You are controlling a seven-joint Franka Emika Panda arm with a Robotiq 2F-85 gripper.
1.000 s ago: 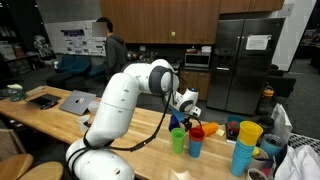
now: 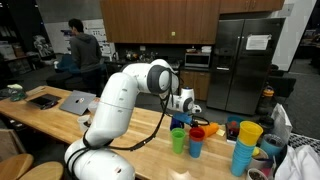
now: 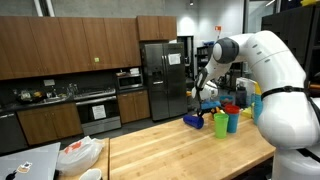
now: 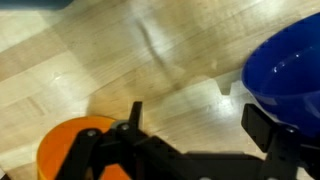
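My gripper [image 2: 190,121] points down over the table among the cups, its fingers apart. In the wrist view, only bare wood shows between the two black fingers. An orange rounded thing [image 4: 65,143] lies beside the left finger, partly cut off by the frame. To the right, a deep blue container [image 4: 292,65] reaches close to the other finger. A blue container [image 3: 193,120] also lies on its side by the gripper in exterior view 2. Nearer the arm's base are a green cup [image 2: 178,140] and a blue cup [image 2: 195,146], with a red one [image 2: 209,129] stacked in the blue one.
Stacked yellow and blue cups [image 2: 247,133] crowd the table's right side in exterior view 1. A laptop [image 2: 77,102] lies to the left. Wide bare tabletop [image 3: 150,150] shows in exterior view 2. A person [image 2: 86,48] stands in the background.
My gripper has shifted slightly left and down in exterior view 1. The person behind has moved left. The cups look unmoved.
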